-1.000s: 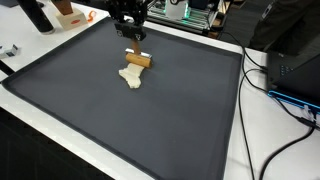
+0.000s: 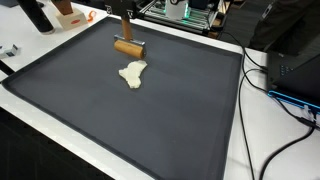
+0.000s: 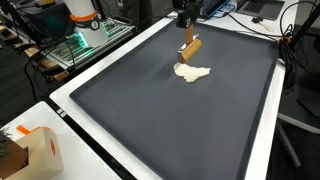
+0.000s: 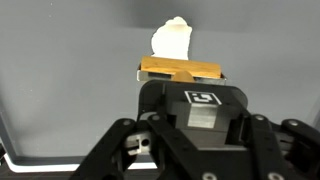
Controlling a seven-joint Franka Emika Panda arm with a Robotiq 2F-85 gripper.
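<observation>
In exterior view 1 my gripper (image 2: 124, 14) is at the top edge of the picture, shut on the upright orange handle (image 2: 126, 29) of a wooden tool. At the handle's foot is a round-edged wooden head (image 2: 129, 47) with a pale metal strip along its back. From above, in the wrist view, the wooden head (image 4: 180, 68) lies crosswise just ahead of the gripper, whose fingertips are hidden. A flat, irregular white piece (image 3: 191, 72), of cloth or dough, lies on the dark board close to the head, on the side away from the arm.
The dark board (image 2: 170, 100) is clear over most of its area and has a white table margin around it. Wooden blocks (image 2: 68, 17) stand beyond its far left corner. A dark device with cables (image 2: 297, 80) sits off the right side.
In exterior view 1 the gripper and wooden tool have moved up and slightly left, away from the white piece. That piece has stayed nearly in place, with more of its upper edge showing.
</observation>
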